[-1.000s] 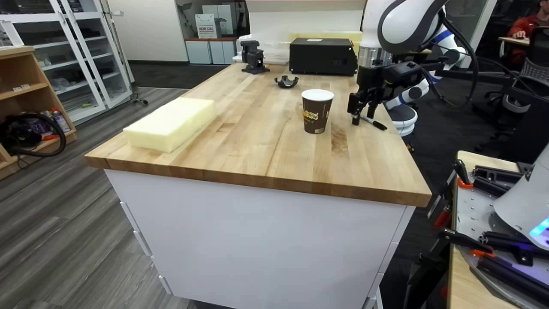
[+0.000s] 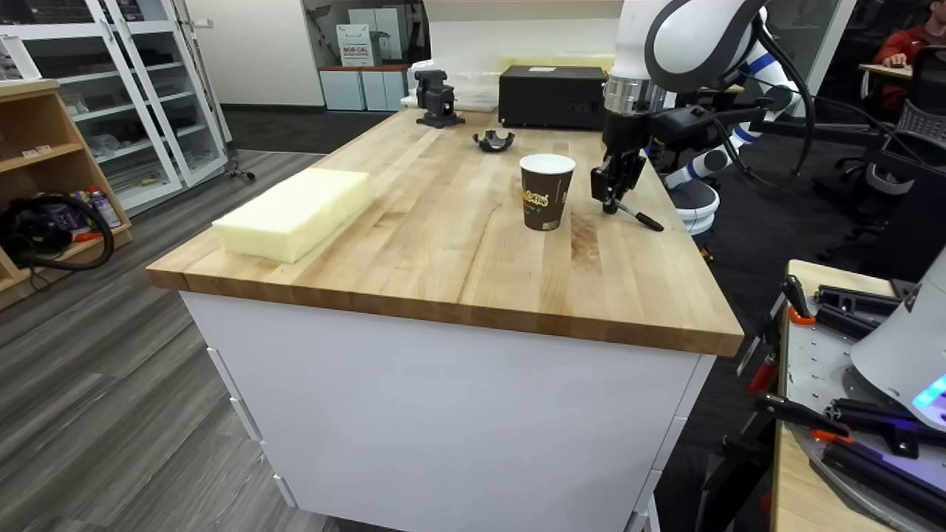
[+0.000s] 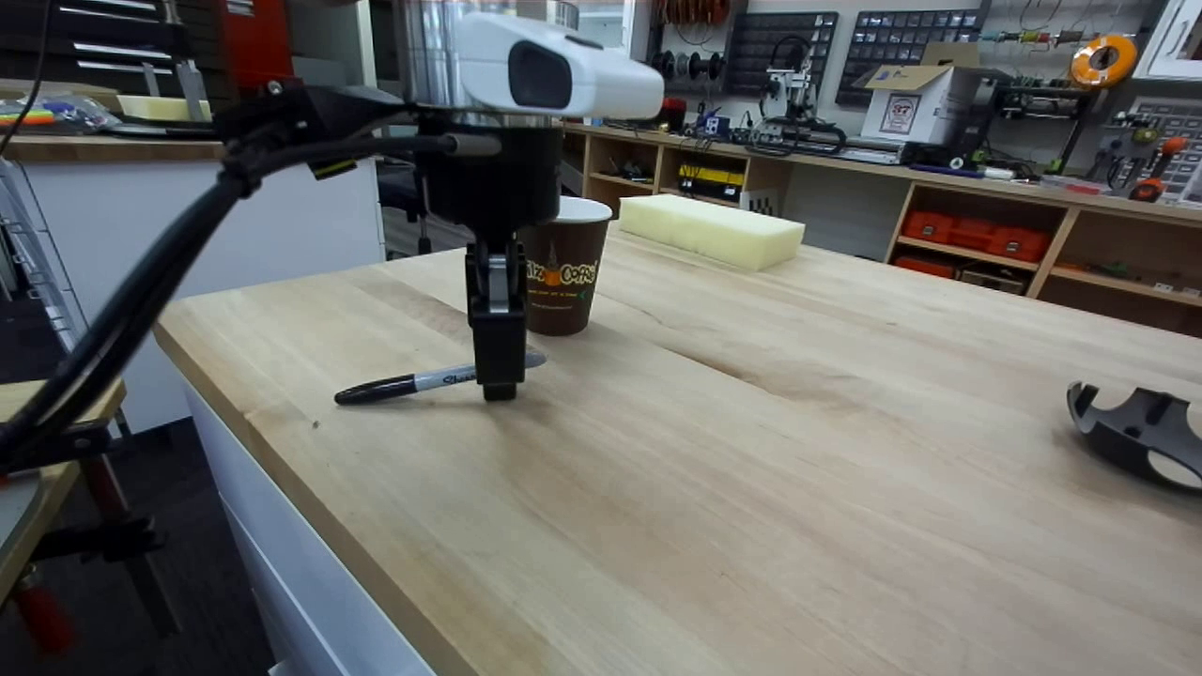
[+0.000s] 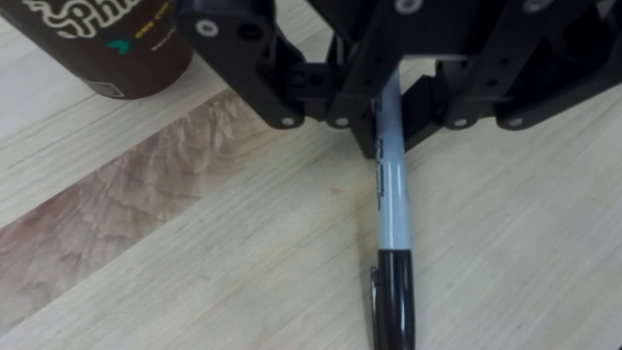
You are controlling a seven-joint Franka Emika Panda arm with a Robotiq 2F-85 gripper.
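A grey marker with a black cap (image 4: 394,204) runs down from between my gripper's fingers in the wrist view. My gripper is shut on its grey barrel, one black finger on each side. In exterior view 2 the marker (image 3: 441,379) passes behind the gripper (image 3: 501,383), barrel end to the right, cap to the left, close to the tabletop. Whether it touches the wood I cannot tell. A brown paper cup (image 2: 546,193) with a white rim stands upright, a short way left of the gripper (image 2: 612,205) in exterior view 1.
A pale yellow foam block (image 2: 297,213) lies at the left of the wooden table (image 2: 443,266). Towards the back are a black curved part (image 2: 493,140), a black stand (image 2: 436,99) and a black box (image 2: 551,97). The table's right edge is close to the marker.
The fingers have closed around the marker, and the gripper has shifted slightly left in exterior view 1. The marker's cap end has moved a little as well. The cup has stayed put.
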